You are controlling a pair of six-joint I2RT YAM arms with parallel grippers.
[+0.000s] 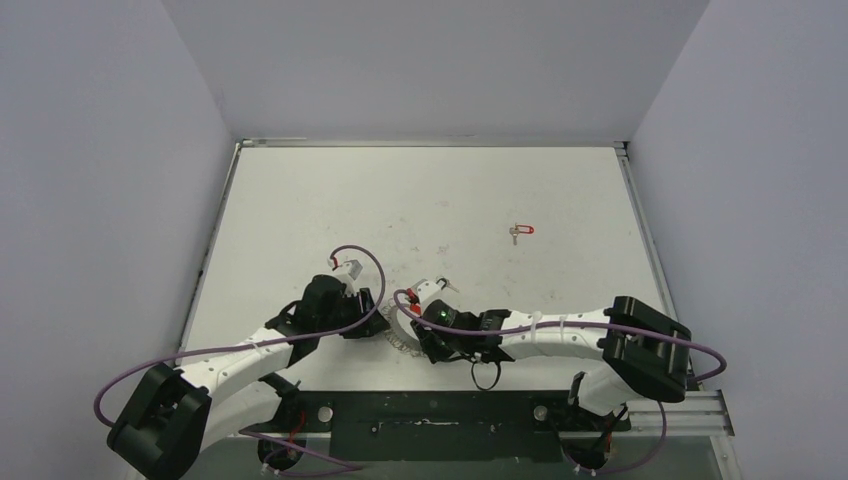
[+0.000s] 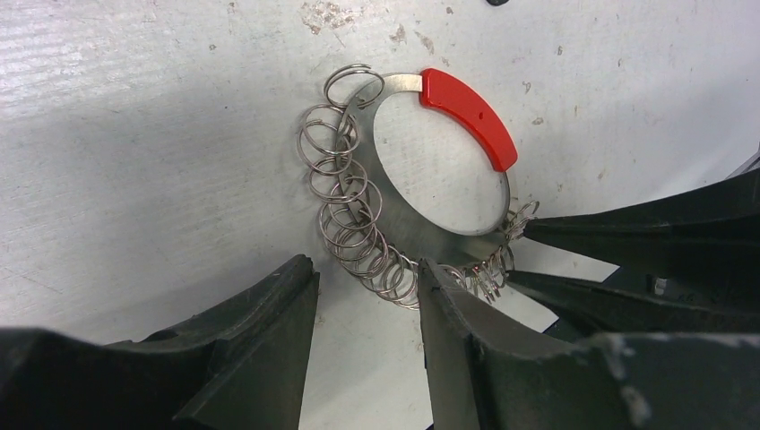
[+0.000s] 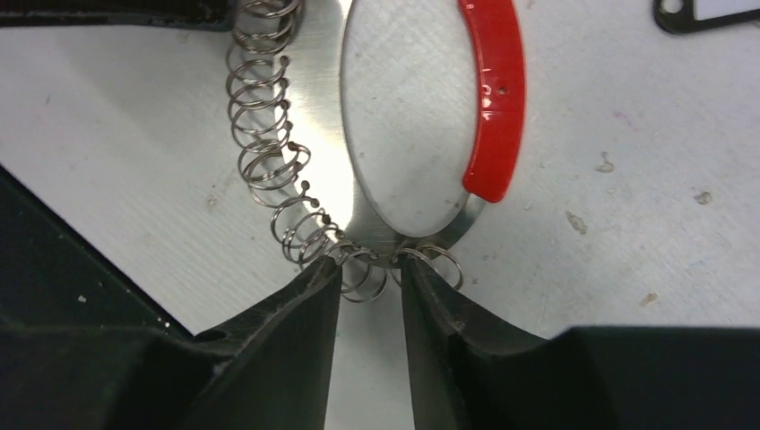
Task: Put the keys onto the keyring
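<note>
The keyring (image 2: 381,193) is a flat steel hoop with a red sleeve (image 2: 470,116), lying on the white table. Small wire rings (image 2: 345,224) hang along its outer edge, with no key visible on them. My left gripper stands partly open beside the rings, nothing clearly held. From the other side comes my right gripper, its fingers (image 3: 300,313) partly open at the end of the row of rings, near two of them; whether they touch is unclear. A black key (image 3: 686,18) tag with a white label lies past the hoop, cut off by the right wrist view's edge.
A small key with a red clip (image 1: 522,230) lies at the table's right rear. Both arms crowd around the keyring near the front edge. The back left of the table (image 1: 300,200) is bare.
</note>
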